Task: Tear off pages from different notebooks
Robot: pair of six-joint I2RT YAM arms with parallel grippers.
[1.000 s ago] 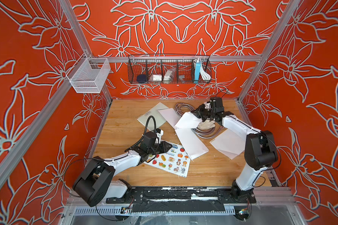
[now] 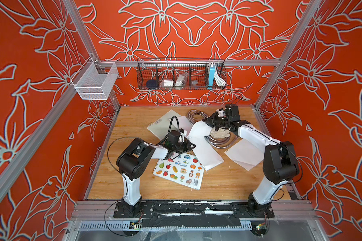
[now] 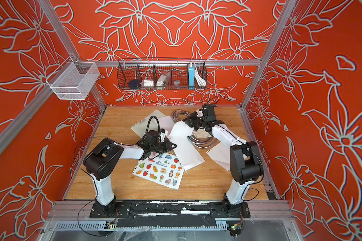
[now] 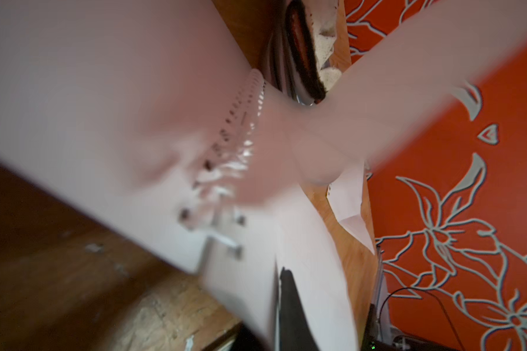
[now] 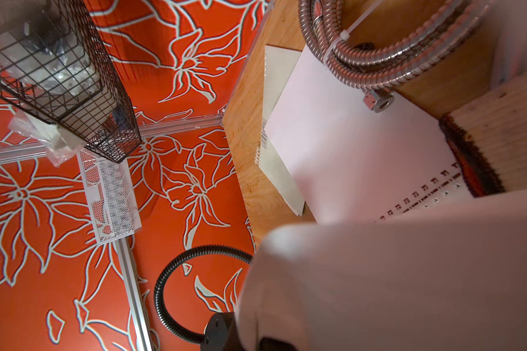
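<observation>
A white page stretches diagonally over the middle of the table, its upper part lifted by my right gripper, which is shut on it. In the right wrist view the page fills the lower right. My left gripper is shut at the page's left side, near a perforated spiral edge; whether paper is between its fingers is unclear. A notebook with fruit and animal stickers lies in front, partly under the left arm. A pale green notebook and a pinkish page lie behind.
A coiled metal hose lies at the back centre, with a pale cloth on it. A loose sheet lies at the right. A black wire basket and a white mesh basket hang above. The table's left side is clear.
My left gripper has moved right and away from me, from over the sticker notebook to the white page. The right gripper has shifted slightly left, still with the page raised.
</observation>
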